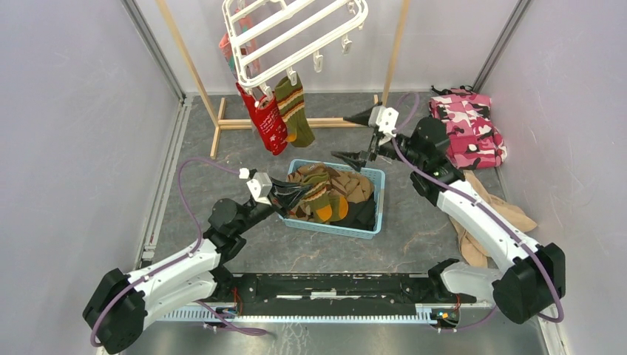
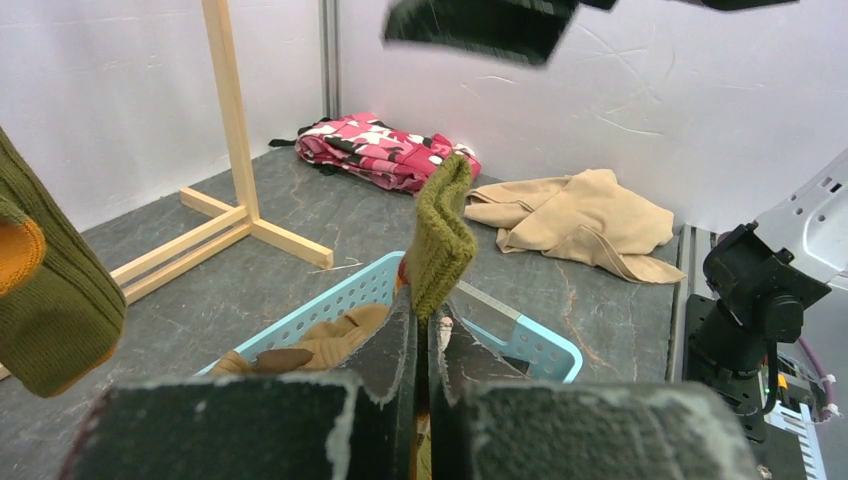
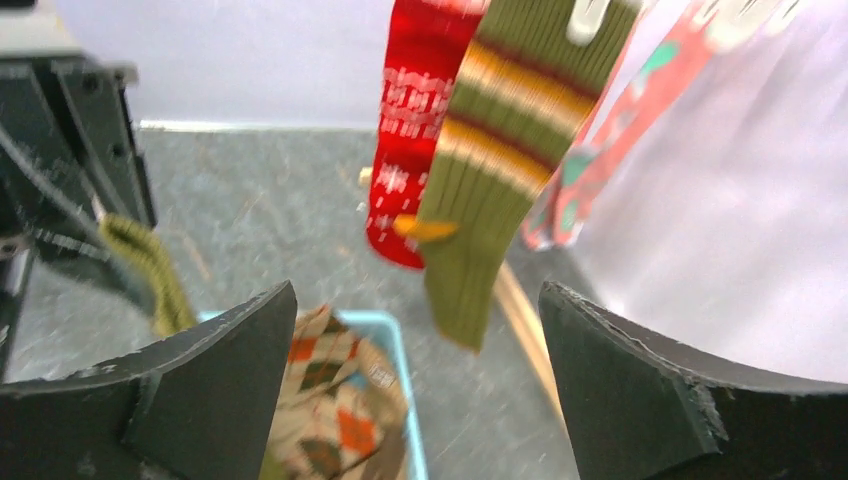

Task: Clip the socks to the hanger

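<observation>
My left gripper (image 1: 303, 189) is shut on an olive sock (image 2: 440, 230) with orange toe, held over the blue basket (image 1: 330, 231); its cuff sticks up from the fingers in the left wrist view. My right gripper (image 1: 351, 138) stands open, above and right of the basket, with nothing between its fingers. The white clip hanger (image 1: 299, 53) has a red stocking (image 1: 265, 118) and a striped olive sock (image 1: 294, 111) hanging from it, both also large in the right wrist view. More brown and dark socks (image 1: 358, 211) lie in the basket.
The wooden stand (image 1: 333, 122) carries the hanger at the back. A pink camouflage bundle (image 1: 466, 129) and beige cloth (image 1: 480, 218) lie on the right. Bare floor surrounds the basket.
</observation>
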